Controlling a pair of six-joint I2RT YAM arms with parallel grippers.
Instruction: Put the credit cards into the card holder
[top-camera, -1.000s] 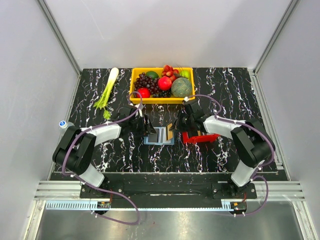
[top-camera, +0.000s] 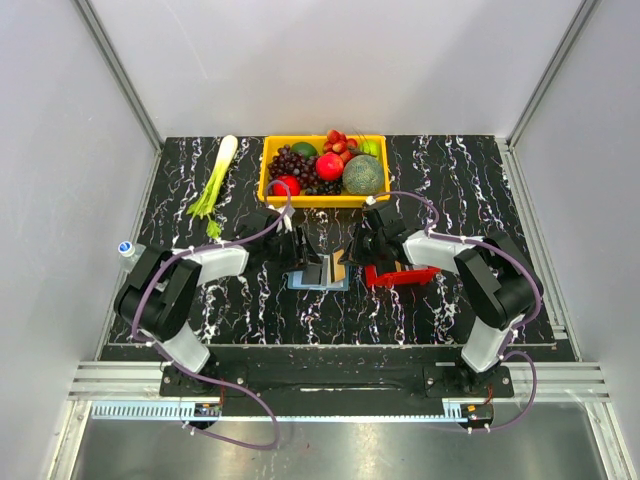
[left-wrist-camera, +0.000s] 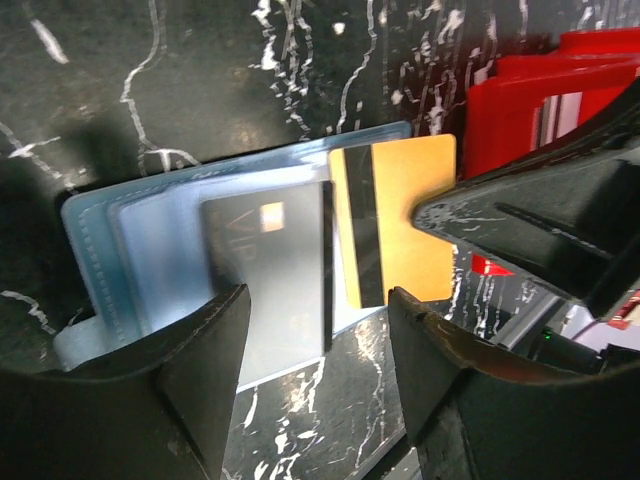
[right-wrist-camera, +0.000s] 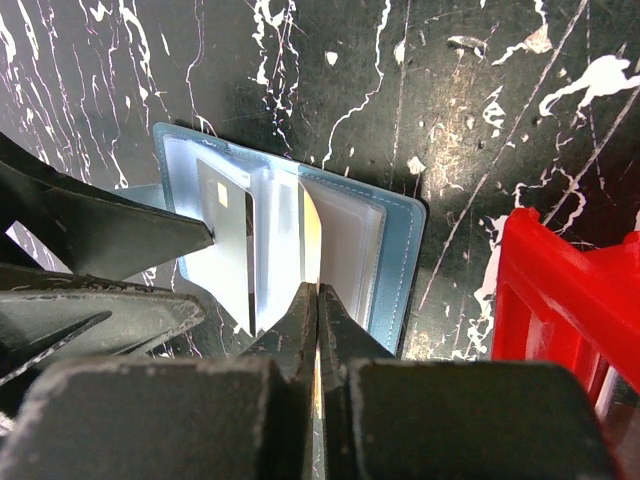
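The blue card holder (top-camera: 296, 281) lies spread open on the dark marbled table, with clear sleeves on both sides. A grey card (left-wrist-camera: 270, 250) sits on its left side, at the sleeve. My right gripper is shut on a gold card with a black stripe, which stands tilted over the holder's right side; in the right wrist view only its thin edge shows. Just above the grey card, my left gripper is open with nothing between its fingers, one fingertip over the grey card and the other near the gold card's lower edge.
A red rack (right-wrist-camera: 570, 300) with slots stands close on the right of the holder, under the right arm. Behind are a yellow crate (top-camera: 322, 201) of fruit and a leek-like vegetable (top-camera: 215, 180). The table in front of the holder is clear.
My left gripper has shifted slightly to the right over the holder, and the grey card now lies a little farther right. The right gripper and gold card look nearly still.
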